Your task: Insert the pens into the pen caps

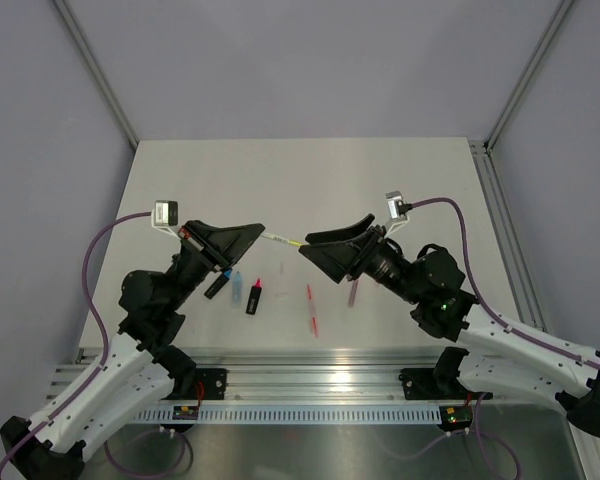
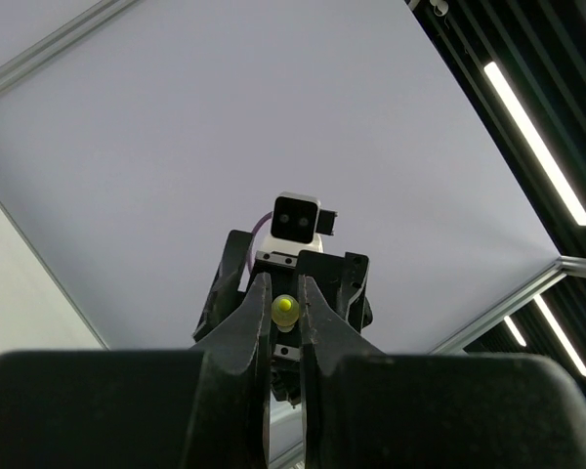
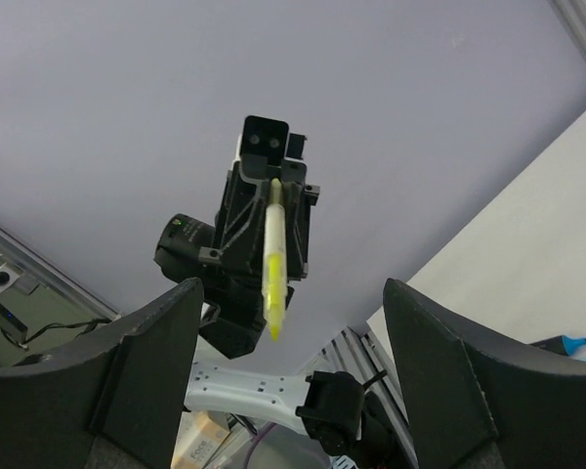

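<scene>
My left gripper (image 1: 259, 232) is shut on a yellow pen (image 1: 286, 240), which points horizontally toward my right gripper (image 1: 314, 250); in the left wrist view its yellow end (image 2: 285, 311) shows between the fingertips. My right gripper is part open around the pen's far end; in the right wrist view the pen (image 3: 274, 259) sits between its spread fingers. On the table below lie dark pieces with blue (image 1: 217, 285) and pink (image 1: 254, 297) tips, a pale blue piece (image 1: 237, 288), a pink pen (image 1: 311, 310) and a purplish one (image 1: 352, 293).
The white table (image 1: 295, 180) is clear at the back. Metal rails (image 1: 340, 365) run along its front edge, with grey walls on the sides and back.
</scene>
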